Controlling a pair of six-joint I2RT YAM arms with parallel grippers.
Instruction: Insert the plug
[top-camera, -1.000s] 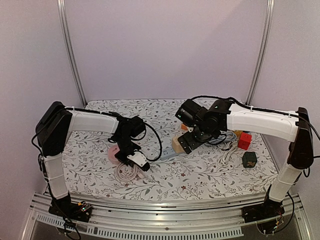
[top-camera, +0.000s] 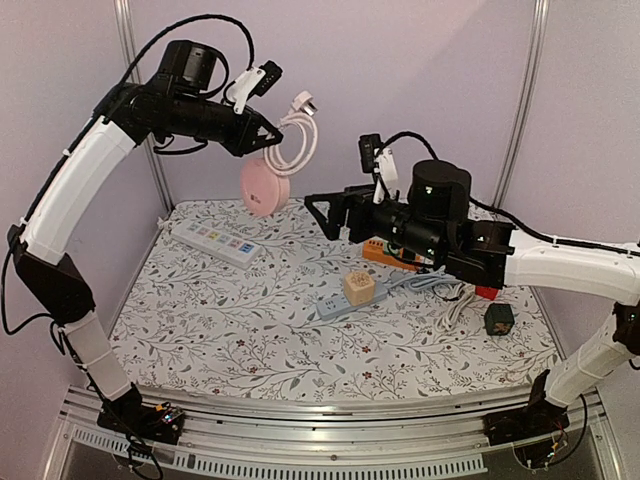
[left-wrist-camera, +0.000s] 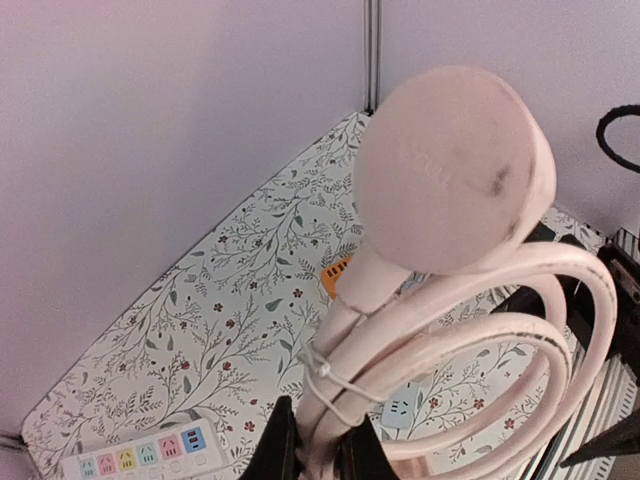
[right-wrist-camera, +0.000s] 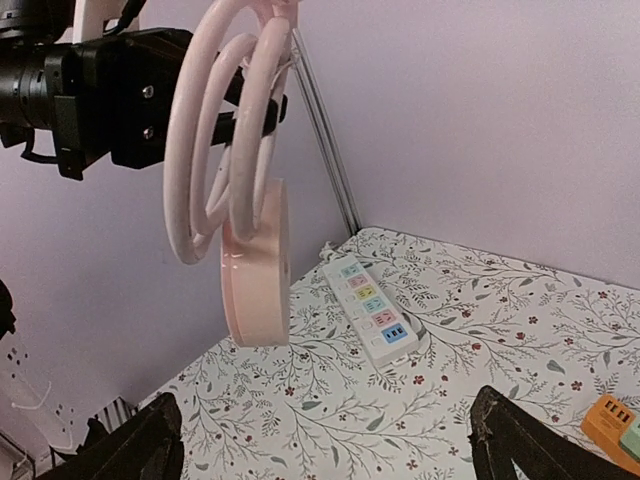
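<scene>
High above the table, my left gripper (top-camera: 268, 138) is shut on a coiled pink cable (left-wrist-camera: 540, 330). The cable's plug (top-camera: 305, 102) points up above the coil, its rounded pink body (left-wrist-camera: 440, 170) large in the left wrist view. A round pink disc (right-wrist-camera: 255, 280) hangs below the coil. My right gripper (top-camera: 325, 212) is open and empty, facing the coil from the right, a short way apart. A grey power strip (top-camera: 335, 307) lies mid-table with a beige cube (top-camera: 359, 287) on top of it.
A white strip with coloured squares (top-camera: 215, 243) lies back left. An orange block (top-camera: 385, 250), a red block (top-camera: 485, 293), a dark green cube (top-camera: 498, 318) and loose cables (top-camera: 450, 312) sit on the right. The front left is clear.
My left gripper has risen from the front-left table with the cable and disc, lifting them high. The right arm has risen too, its gripper moving left toward the coil.
</scene>
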